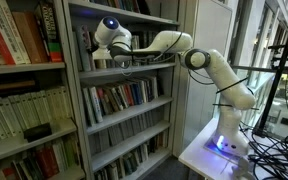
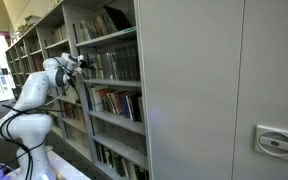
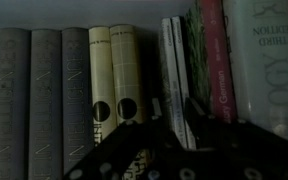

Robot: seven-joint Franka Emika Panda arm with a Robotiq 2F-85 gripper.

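Observation:
High at the bookcase, my gripper (image 1: 102,57) reaches into an upper shelf. Its dark fingers show low in the wrist view, where the gripper faces a row of upright books. Thin white-spined books (image 3: 176,75) stand right in front of the fingers, in the middle of the row. Left of them is a dark gap, then two cream books (image 3: 114,75) with black dots. A dark red book (image 3: 218,60) is on the right. The view is too dark to tell whether the fingers touch the thin books.
A large pale book (image 3: 267,65) and several grey volumes (image 3: 44,95) flank the row. Bookcase uprights (image 1: 75,85) and the shelf (image 1: 129,112) below bound the space. A plain white panel (image 2: 194,90) stands beside the bookcase.

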